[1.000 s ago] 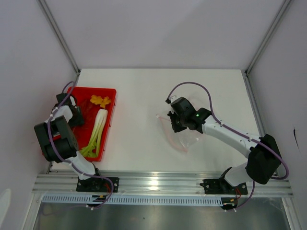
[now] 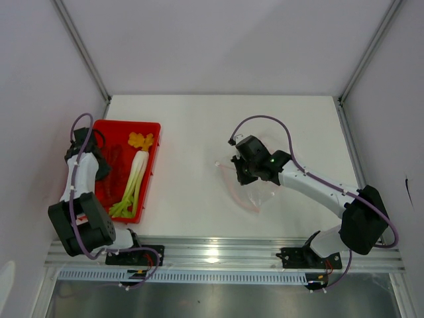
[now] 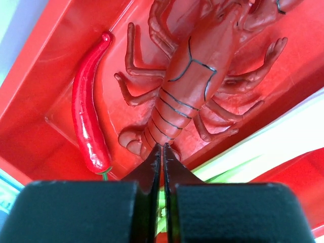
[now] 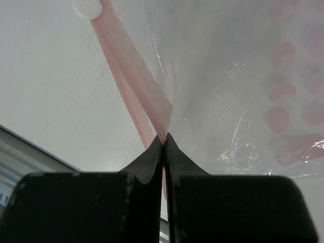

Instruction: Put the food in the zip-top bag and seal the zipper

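Note:
My left gripper hangs over the red bin (image 2: 127,128), fingers nearly together with nothing visible between them. Below it lie a lobster (image 3: 192,81), a red chilli (image 3: 86,111) left of it, and leek-like stalks (image 3: 268,136). A yellow piece (image 2: 140,140) is at the bin's back right. My right gripper is shut on the pink zipper edge of the clear bag (image 4: 228,111), which lies on the white table right of centre. A white slider (image 4: 87,7) sits on the zipper's far end.
The white table (image 2: 185,132) is clear between bin and bag and at the back. The bin stands against the left side, and a metal rail (image 2: 212,242) runs along the front edge.
My left arm has risen and shifted slightly within the bin's left part, its elbow moving toward the front. The right arm and bag are essentially unchanged.

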